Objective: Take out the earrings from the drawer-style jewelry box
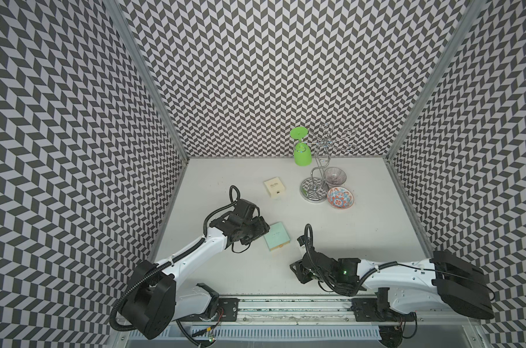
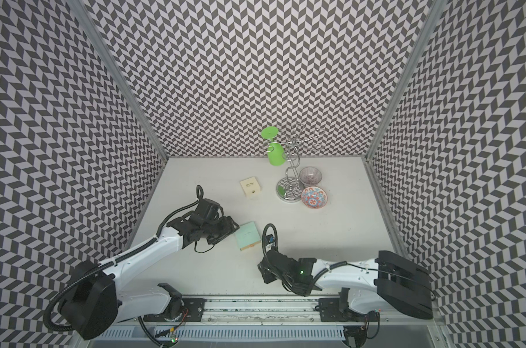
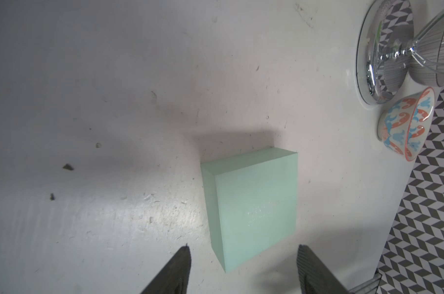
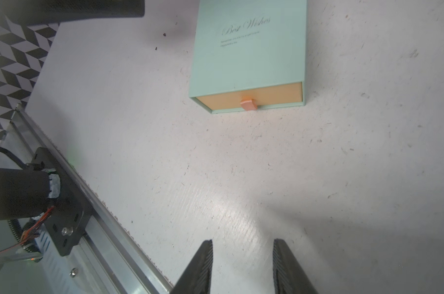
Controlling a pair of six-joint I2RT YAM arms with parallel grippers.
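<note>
The mint-green jewelry box (image 1: 277,235) lies flat and closed on the table between the two arms. In the right wrist view its lid reads "Best Wishes", and an orange drawer front with a small pull tab (image 4: 248,104) faces the table's front side. No earrings are visible. My left gripper stands just left of the box, its fingers apart with no contact showing. My right gripper is front-right of the box, its fingers parted over bare table.
A cream box (image 1: 274,187) sits farther back. A chrome stand (image 1: 314,189), a patterned bowl (image 1: 340,197), a glass bowl (image 1: 334,175) and a green item (image 1: 302,154) occupy the back right. The table in front of the mint box is clear.
</note>
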